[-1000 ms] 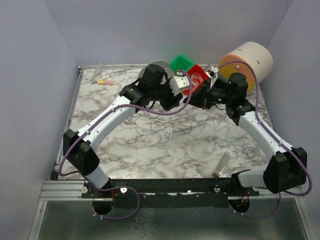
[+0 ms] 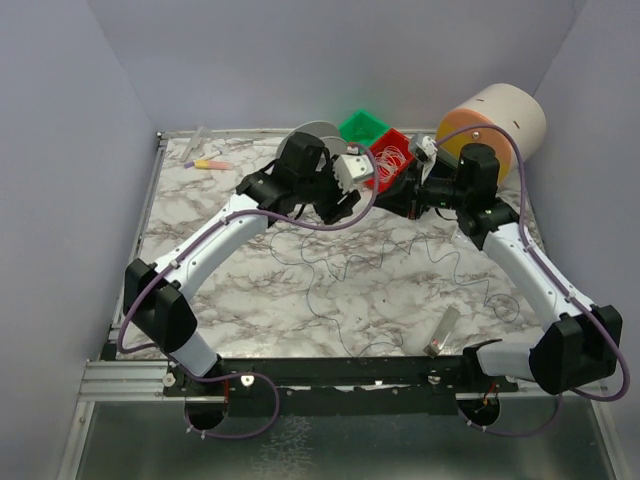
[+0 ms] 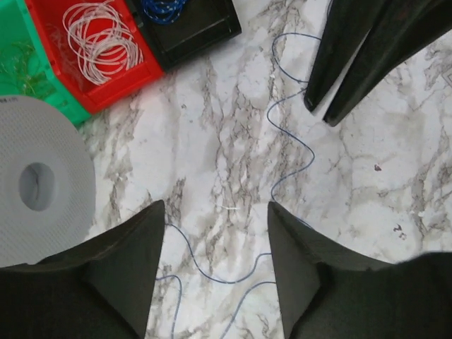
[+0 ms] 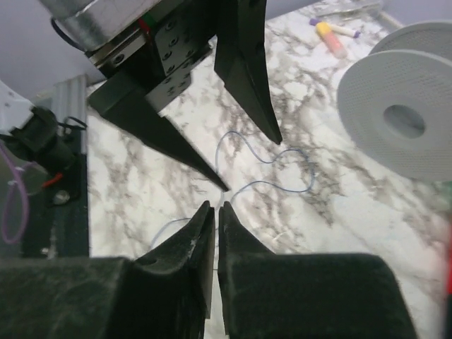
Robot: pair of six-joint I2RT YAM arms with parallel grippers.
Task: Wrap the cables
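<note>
A thin blue cable lies loose in curves on the marble tabletop, and its loop (image 4: pixel 311 169) shows in the right wrist view. My left gripper hangs above the table with fingers wide apart and no cable between the fingers. The right gripper is nearly closed, but a narrow gap parts its fingertips; no strand shows clearly in it. In the top view both grippers are close together over the table's middle, the left one (image 2: pixel 335 213) beside the right (image 2: pixel 397 205). The cable's end cannot be made out.
A grey spool (image 3: pixel 76 169) stands close to the left gripper. Behind are a green bin (image 2: pixel 362 127), a red bin (image 3: pixel 113 93) of white cable and a black bin (image 3: pixel 201 35) of blue cable. A large cream roll (image 2: pixel 510 115) stands back right. The front table is mostly clear.
</note>
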